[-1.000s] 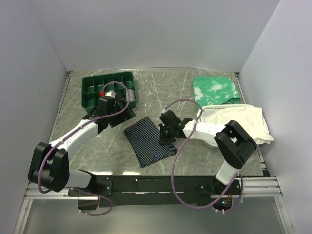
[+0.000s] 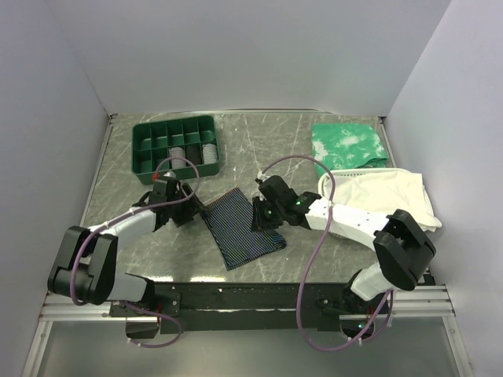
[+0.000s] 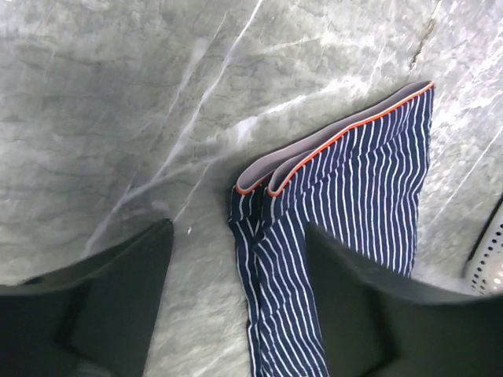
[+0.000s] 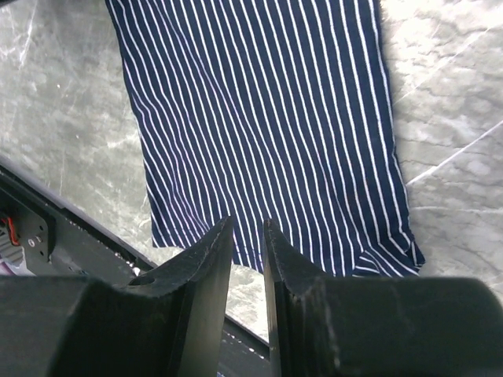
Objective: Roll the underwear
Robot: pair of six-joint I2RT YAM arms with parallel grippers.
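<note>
Navy underwear with thin white stripes (image 2: 234, 229) lies spread flat on the marbled table. Its orange-edged grey waistband (image 3: 338, 137) shows in the left wrist view, with a fold at the near corner. At the cloth's left corner, my left gripper (image 2: 201, 209) stands open, its blurred fingers (image 3: 118, 290) on either side of the folded edge. My right gripper hovers at the opposite side of the underwear (image 4: 267, 141), slightly open. Only a narrow gap parts its fingers (image 4: 206, 267), and no cloth shows pinched there.
A green divided box (image 2: 141, 161) with several rolled items stands at the back left. On the right are a white basket (image 2: 324, 184) with pale cloth over it and a folded green cloth (image 2: 346, 145). Bare table (image 2: 259, 145) lies behind the underwear.
The left gripper has come down and forward from near the box to the underwear's left corner. The right arm shifted right. The underwear lies unchanged.
</note>
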